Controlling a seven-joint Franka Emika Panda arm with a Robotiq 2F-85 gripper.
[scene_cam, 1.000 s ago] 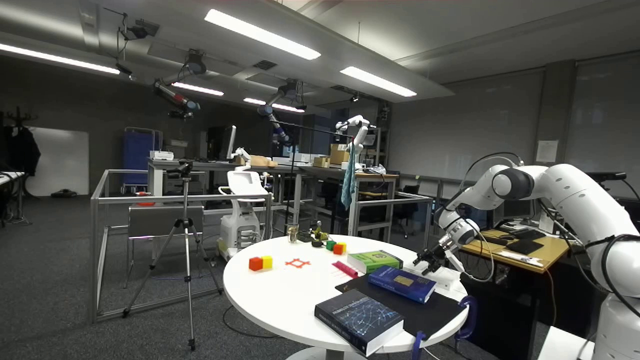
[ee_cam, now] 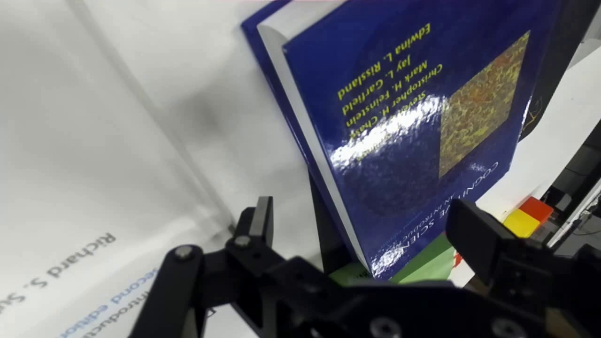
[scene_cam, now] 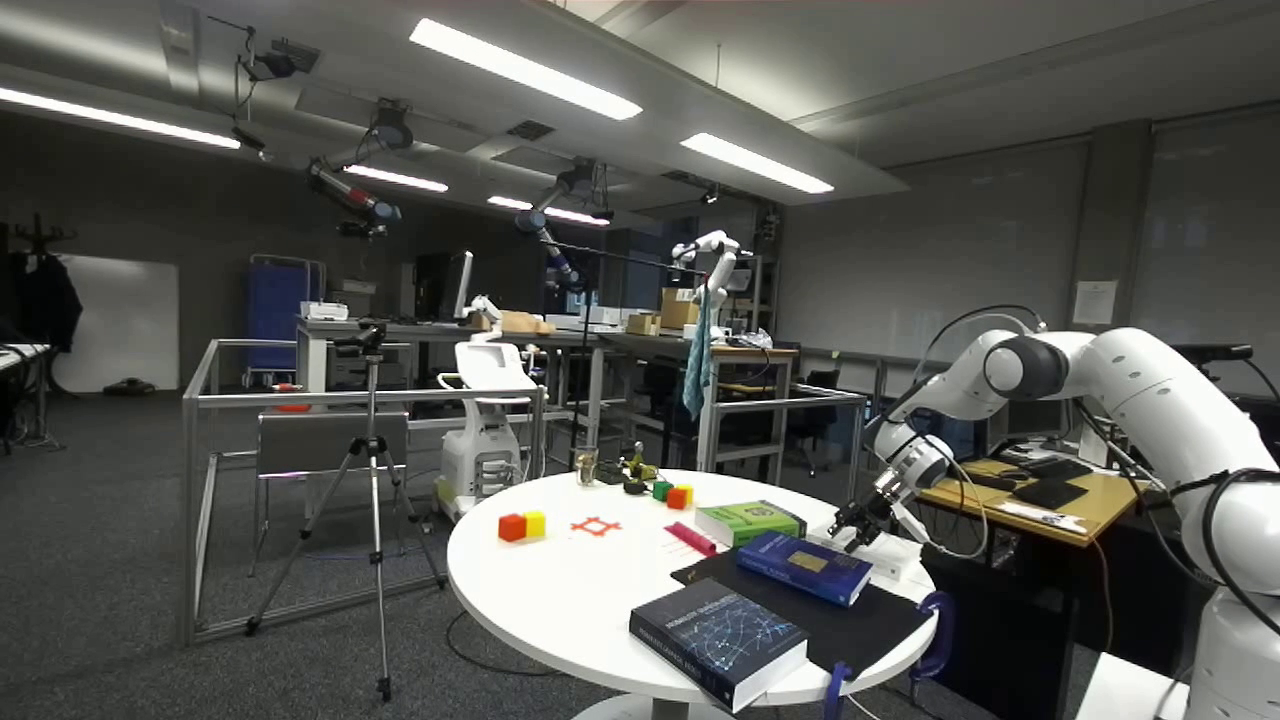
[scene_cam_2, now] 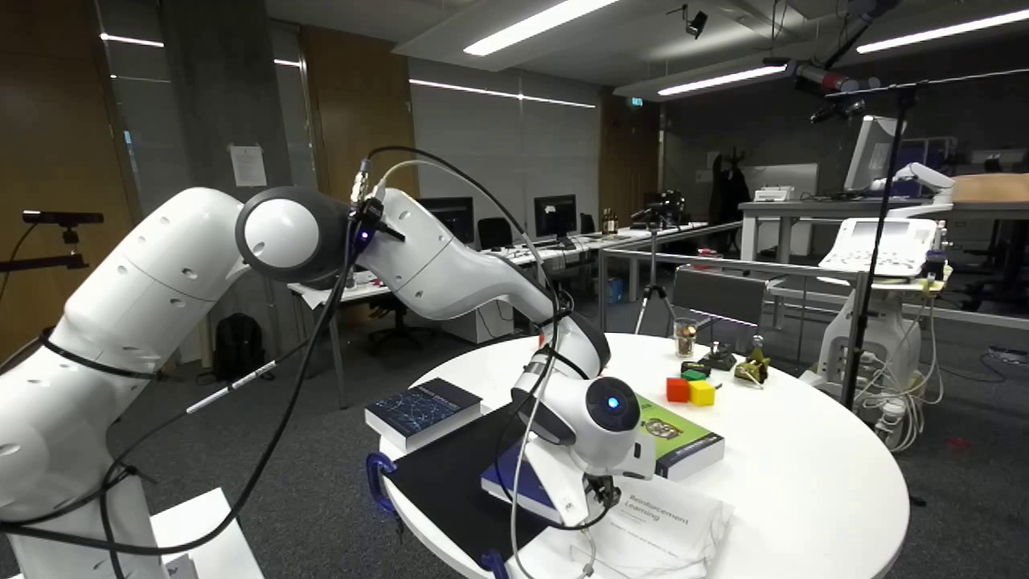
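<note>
My gripper is open, its two fingers standing wide apart with nothing held between them. The white Reinforcement Learning book, in what looks like a clear plastic wrapping, lies just below and beside the gripper. In the wrist view this white book fills the left side. A blue hardcover shows beyond and between the fingers, lying flat. From exterior view 1, the blue book rests partly on a black mat, with the gripper behind it. Whether the fingers touch the white book, I cannot tell.
A green book lies near the blue one, and a dark book sits at the table's near edge. Coloured blocks and a glass stand farther back. Blue clamps grip the edge. The table's left side is largely clear.
Hardly anything differs: the lower arm has shifted very slightly. The books and blocks lie where they were.
</note>
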